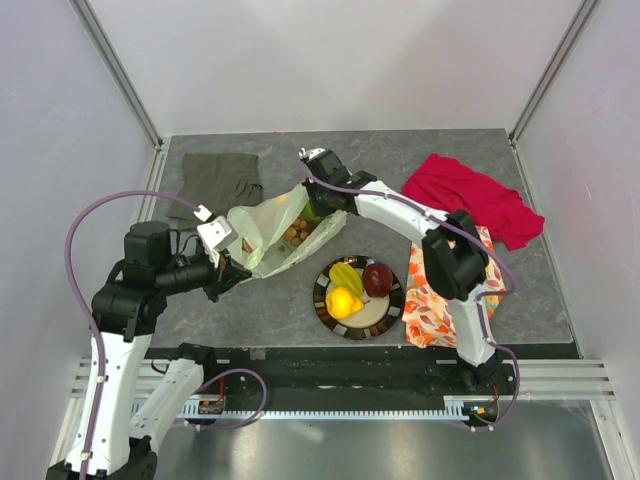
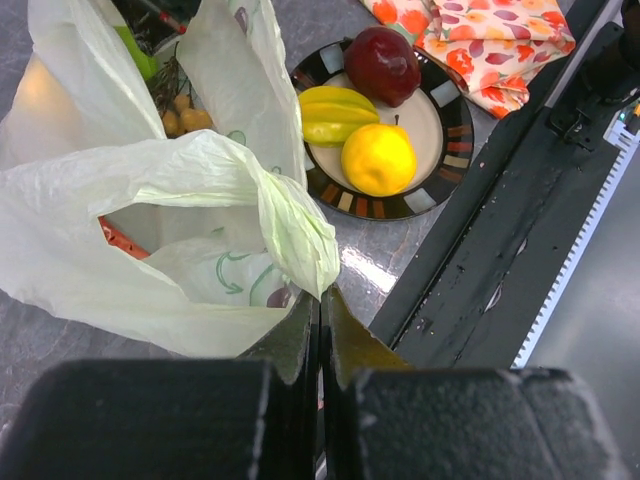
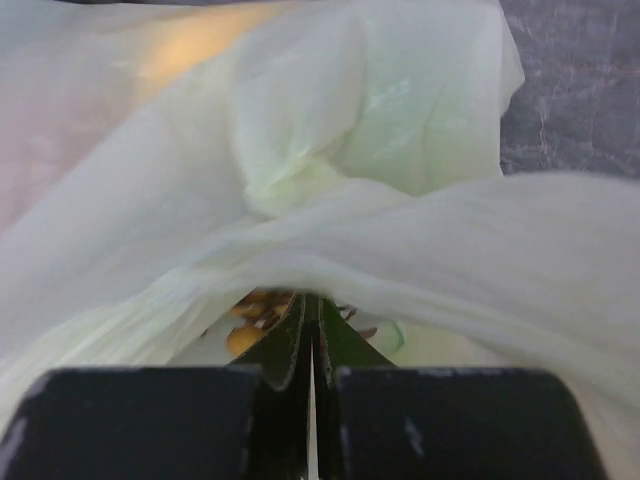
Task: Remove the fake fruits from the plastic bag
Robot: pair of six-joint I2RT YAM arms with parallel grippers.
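Note:
My left gripper is shut on the rim of the pale plastic bag. In the top view, my right gripper reaches into the bag's far right side. Its fingers meet in the right wrist view with nothing between them, partly behind a bag fold. A green fake fruit shows beside the right gripper, outside its fingers. Brown round fruits lie near it inside the bag. An orange-red piece is partly visible deeper in, and a yellowish fruit glows through the plastic at the left.
A dark-rimmed plate holds a yellow-green star fruit, a yellow fruit and a dark red fruit. Floral cloth and red cloth lie at right, a grey-green cloth at back left. The front-left table is clear.

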